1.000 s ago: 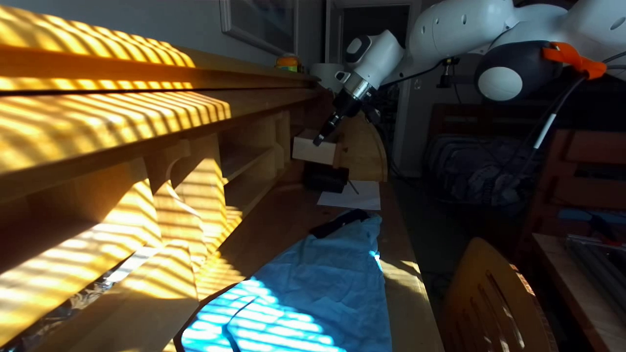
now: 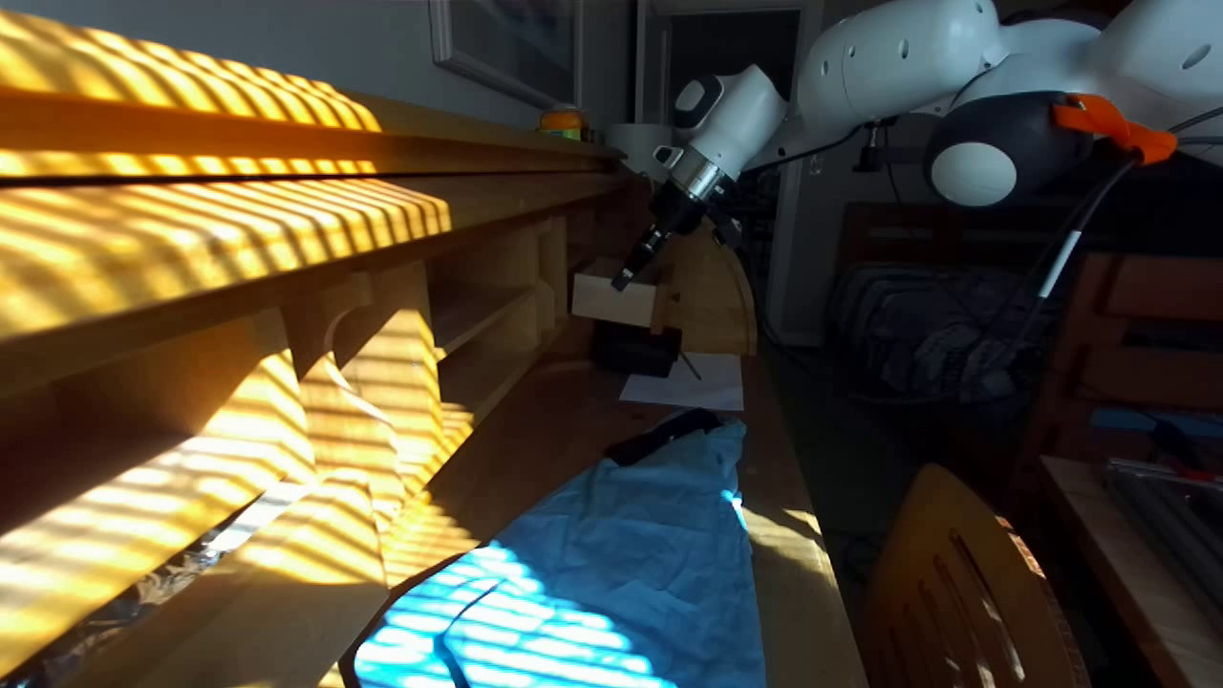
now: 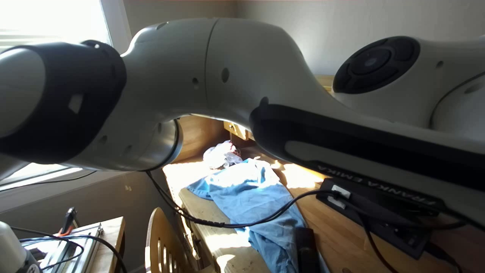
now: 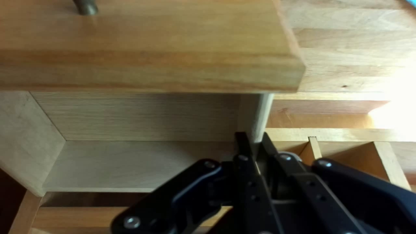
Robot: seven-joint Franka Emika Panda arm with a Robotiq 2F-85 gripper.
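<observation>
An open wooden drawer (image 2: 614, 299) sticks out of the shelf unit at the far end of the desk. In the wrist view its thick front (image 4: 156, 50) with a round metal knob (image 4: 86, 6) crosses the top, and its pale inside (image 4: 136, 117) looks empty. My gripper is shut on the drawer's thin side wall (image 4: 263, 117), one finger on the inner side and one outside. From exterior view 1 the gripper (image 2: 622, 279) reaches down to that wall's top edge. My arm hides the drawer's body in exterior view 2.
Blue cloth (image 2: 642, 516) covers much of the desk (image 2: 527, 441). Below the drawer lie a black box (image 2: 636, 348) and white paper (image 2: 699, 384). Wooden compartments (image 4: 351, 156) sit beside the drawer. A chair (image 2: 975, 573) stands at the desk's side.
Hardly anything differs. The gripper and drawer appear almost unmoved, with the drawer's near side perhaps a touch lower; the upper arm has shifted very slightly.
</observation>
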